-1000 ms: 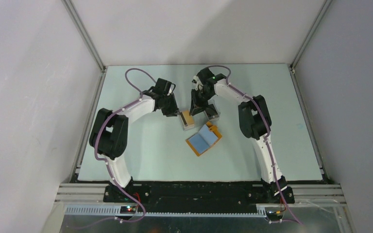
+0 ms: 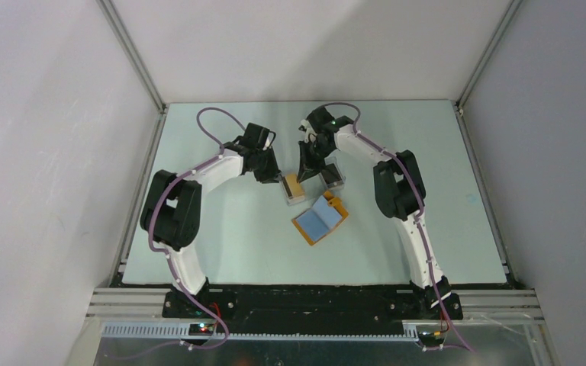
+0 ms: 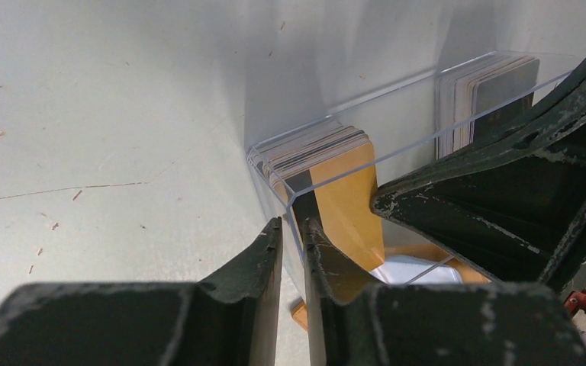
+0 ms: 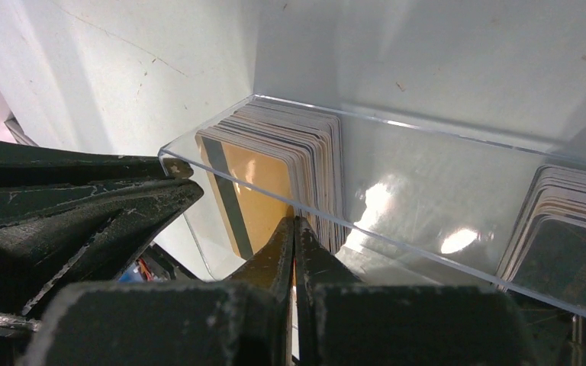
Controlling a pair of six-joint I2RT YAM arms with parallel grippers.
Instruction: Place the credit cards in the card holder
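A clear box (image 3: 397, 90) holds a stack of gold cards (image 3: 343, 210) at its left end and a stack of dark cards (image 3: 496, 88) at its right. My left gripper is shut on the box's clear end wall, beside the gold stack. My right gripper is shut at the gold stack's right front edge, and no card shows between its fingertips. In the top view, the open card holder (image 2: 320, 217), tan with a blue-grey inside, lies just in front of the box.
Both arms come close together over the box, leaving little room between them. The pale table (image 2: 244, 236) is clear to the left, right and front. Thin clear walls surround the cards.
My right gripper has shifted very slightly left over the box. Its fingers closed at the edge of the gold stack but caught no card. The left arm and the card holder look unmoved.
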